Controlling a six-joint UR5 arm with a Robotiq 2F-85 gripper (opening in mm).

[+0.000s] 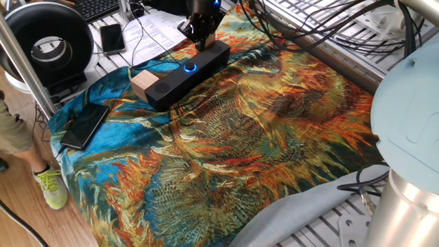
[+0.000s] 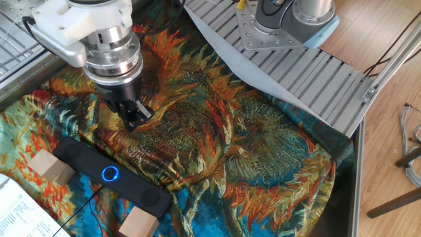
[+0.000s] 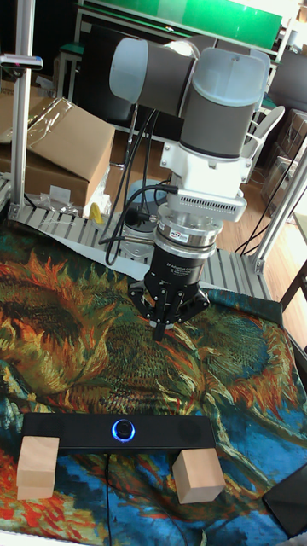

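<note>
A long black speaker bar with a glowing blue ring knob lies across the cloth. Two wooden blocks sit against its long side, one near each end; in exterior view 3 they are the left block and the right block. My black gripper points down above the cloth, on the side of the bar away from the blocks. Its fingertips look drawn together, with nothing visible between them. In exterior view 1 the gripper overlaps the bar's far end, and the block there is mostly hidden.
A sunflower-patterned cloth covers the table with wide free room. On it lies a dark phone. Another phone and paper sheets are at the back. A thin cable runs from the bar; thicker cables hang at the far right.
</note>
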